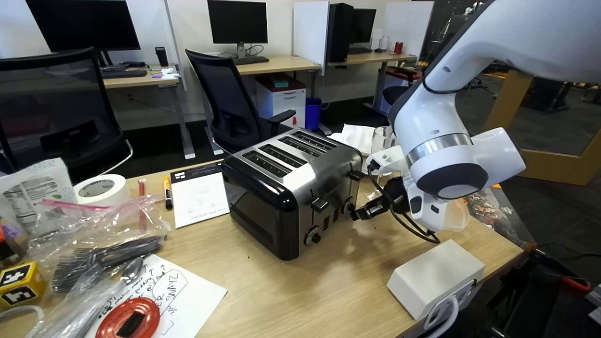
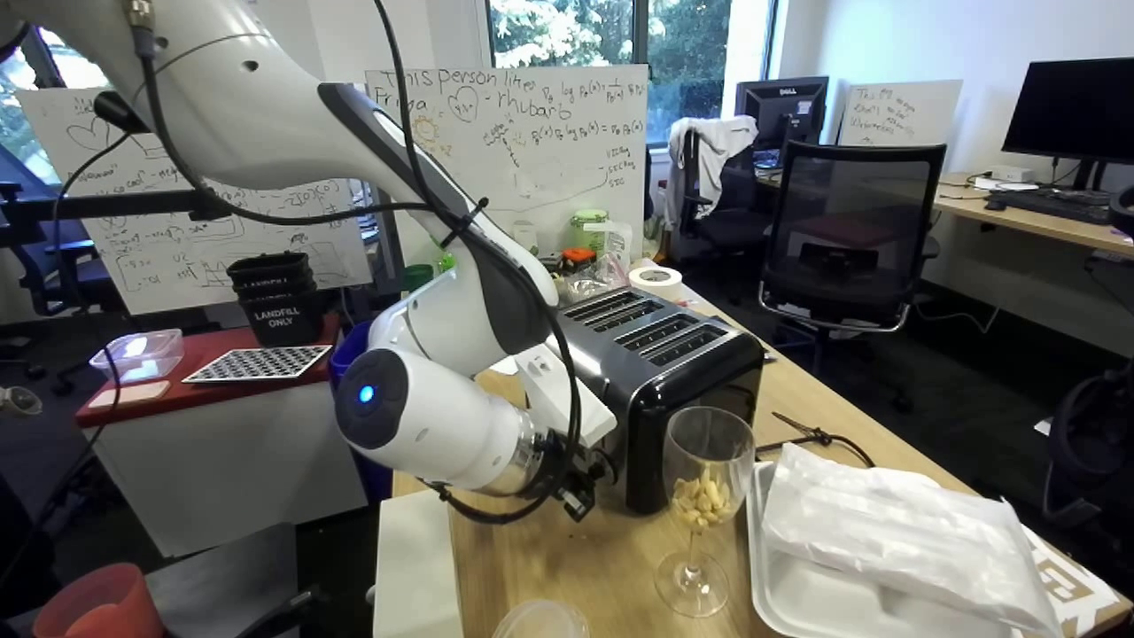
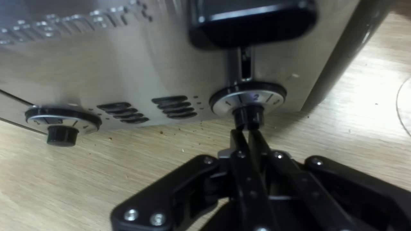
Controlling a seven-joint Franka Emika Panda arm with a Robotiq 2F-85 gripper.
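Observation:
The silver and black toaster (image 1: 296, 174) stands on the wooden table, two dials and two levers on its front. In the wrist view, my gripper is at the right dial knob (image 3: 248, 116), its narrow fingers (image 3: 238, 141) shut on the knob's outer end. The tips' exact contact is partly hidden. This dial's face (image 3: 223, 106) shows the numbers 1, 2 and 3. The left dial knob (image 3: 62, 135) is free, and a black lever (image 3: 252, 23) overhangs the right dial. From the second exterior view the wrist hides the dials.
Beside the toaster stands a wine glass (image 2: 707, 484) with nut-like pieces, then a white tray (image 2: 792, 611) with plastic packaging. A white box (image 1: 436, 276) sits at the table's front edge. Bags and utensils crowd the far left; bare table lies before the toaster.

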